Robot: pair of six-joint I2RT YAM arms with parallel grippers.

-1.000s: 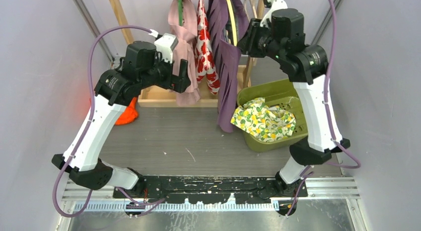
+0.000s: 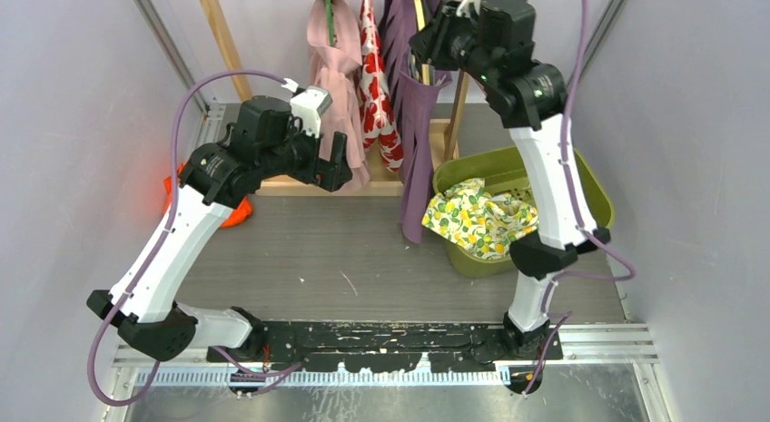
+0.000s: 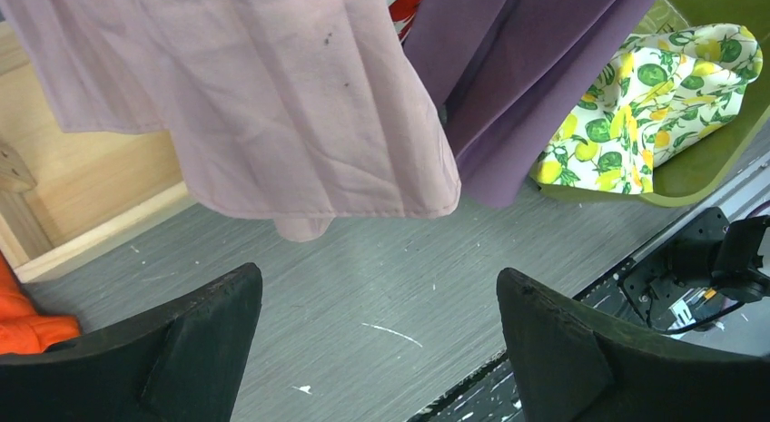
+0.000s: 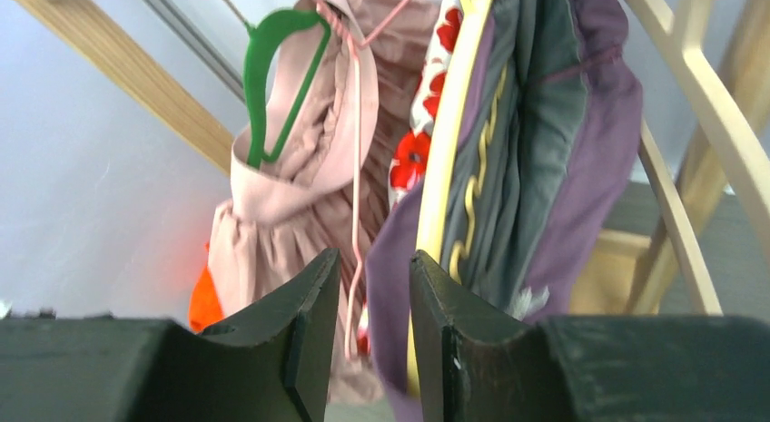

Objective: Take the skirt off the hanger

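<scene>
A purple skirt (image 2: 419, 122) with a dark inside hangs from a yellow hanger (image 4: 449, 159). Beside it hang a red-and-white floral garment (image 2: 374, 95) and a pink one (image 2: 340, 86), the latter on a green hanger (image 4: 257, 82). My right gripper (image 2: 425, 52) is at the upper purple skirt; in the right wrist view its fingers (image 4: 304, 327) stand a narrow gap apart. The yellow hanger and the purple edge run down into that gap, but a firm grip cannot be confirmed. My left gripper is open and empty, just below the pink hem.
A green bin (image 2: 595, 191) holding lemon-print cloth (image 2: 481, 218) stands at the right. Wooden rack posts (image 4: 699, 168) and a pale looped hanger flank the right gripper. Orange cloth (image 2: 238, 213) lies at the left. Bare floor (image 2: 318, 268) lies in front.
My right gripper has moved left, onto the upper purple skirt and yellow hanger. The left gripper has shifted only slightly, near the pink garment.
</scene>
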